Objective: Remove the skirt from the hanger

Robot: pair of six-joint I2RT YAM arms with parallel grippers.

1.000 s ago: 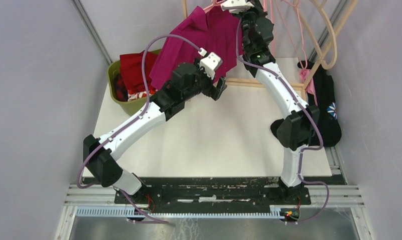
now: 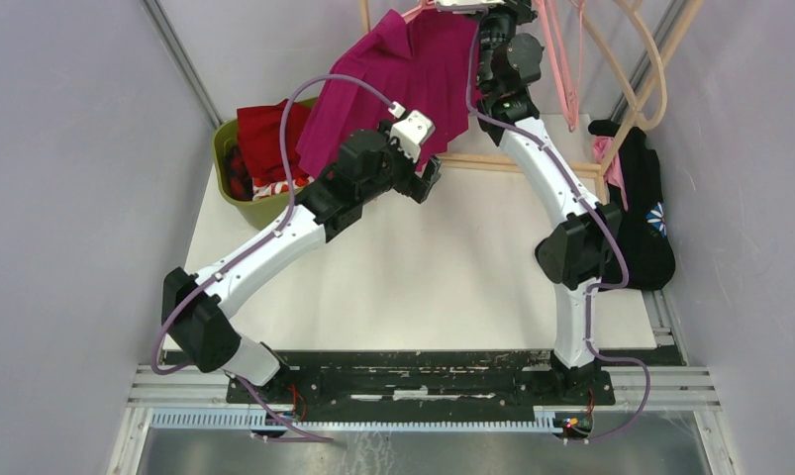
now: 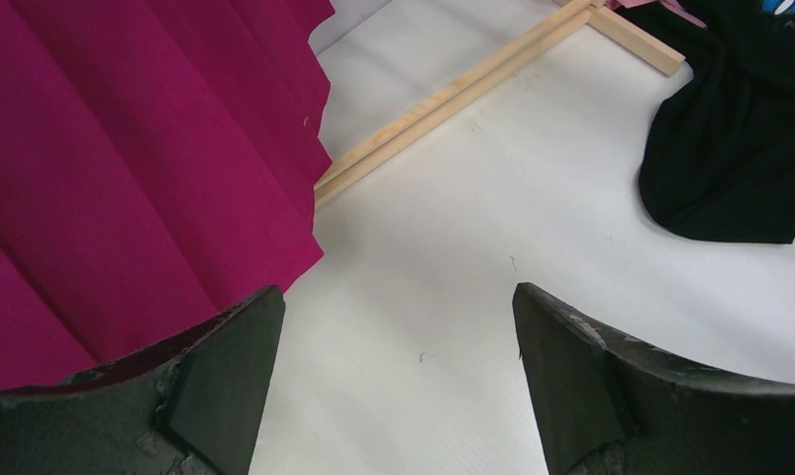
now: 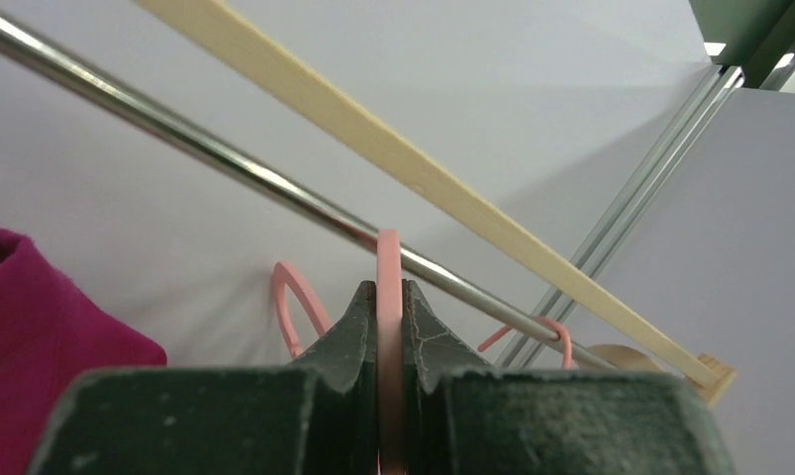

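Observation:
The magenta skirt (image 2: 425, 77) hangs below the pink hanger (image 2: 419, 10) at the top of the top view; its folds (image 3: 146, 178) fill the left of the left wrist view. Beside the skirt, my left gripper stands open, its fingers apart and only white table showing between them. My right gripper is raised near the metal rod (image 4: 264, 178), shut on an upright pink hanger part (image 4: 389, 327). Whether that is the skirt's own hanger, I cannot tell. A magenta piece of cloth (image 4: 56, 346) shows left of the right fingers. The top view cuts off the right fingertips.
A green basket (image 2: 225, 178) with red clothes stands at the left, behind the skirt. Empty pink hangers (image 2: 561, 74) dangle right of my right arm. The wooden rack (image 2: 631, 119) and black clothing (image 2: 643, 233) occupy the right side. Mid-table is bare.
The pink hangers at the right have swung leftward, closer to my right arm. My right arm has shifted slightly; the left has barely moved. The skirt hangs much as before.

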